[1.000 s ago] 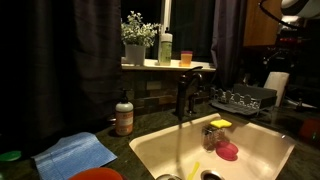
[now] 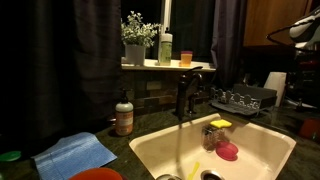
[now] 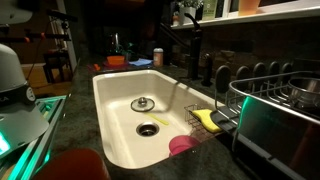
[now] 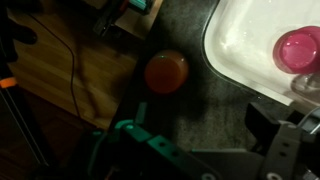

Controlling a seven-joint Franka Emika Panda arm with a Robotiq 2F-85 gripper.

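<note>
In the wrist view my gripper stands open above the dark counter, with nothing between its fingers. A round orange-red bowl [image 4: 166,72] rests on the counter just beyond the fingertips, toward the left one; exterior view 2 shows a red bowl [image 3: 75,165] at its lower left. Inside the white sink [image 3: 115,140] are a pink bowl [image 3: 183,145], a lid with a knob [image 3: 143,103] and a thin yellow item [image 3: 158,118]. A yellow sponge [image 2: 220,123] sits in a wire holder by the sink's edge.
Beyond the sink rise a black faucet [image 2: 182,92] and a soap bottle [image 2: 124,115]. A dish rack [image 3: 275,100] occupies the counter alongside. A blue cloth [image 2: 73,156] and another orange bowl [image 2: 97,174] lie on the far counter. Wooden floor [image 4: 95,75] shows past the counter edge.
In exterior view 1 the arm at the upper right has come lower and shifted rightward. The counter and sink items look unmoved.
</note>
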